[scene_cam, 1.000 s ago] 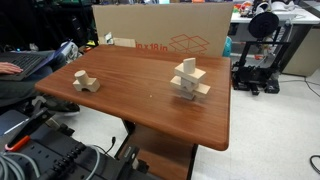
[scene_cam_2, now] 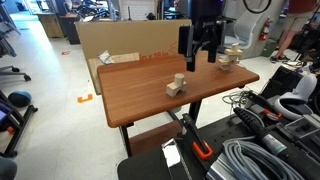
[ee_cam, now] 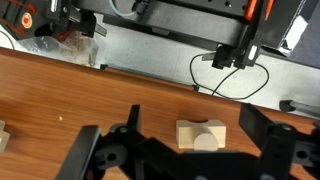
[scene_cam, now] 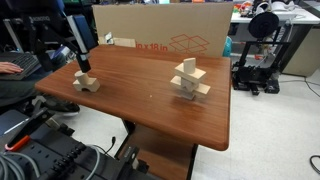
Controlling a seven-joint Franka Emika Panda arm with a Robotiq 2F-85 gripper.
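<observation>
A light wooden bridge-shaped block [scene_cam: 91, 87] rests on the brown table [scene_cam: 140, 82], carrying a short wooden cylinder [scene_cam: 82, 76] on top. In the wrist view the block [ee_cam: 186, 135] and the round cylinder top [ee_cam: 206, 139] appear between the widely spread fingers, at the lower middle. My gripper [scene_cam: 62, 63] hangs open above and near this pair, touching neither. Exterior view 2 also has the gripper [scene_cam_2: 200, 58] higher than the cylinder [scene_cam_2: 179, 79], with clear air between. Farther along the table stands a stack of wooden pieces [scene_cam: 188, 82].
A cardboard panel [scene_cam: 170, 30] stands along the table's far side. The middle of the table between the block and the stack is clear. Cables [scene_cam_2: 250, 158] lie beside the robot's base. Part of a wooden piece [ee_cam: 3, 136] shows at the wrist view's left edge.
The gripper has come into exterior view 1 from above and lowered toward the block and cylinder at the left. The wooden pieces have stayed where they were.
</observation>
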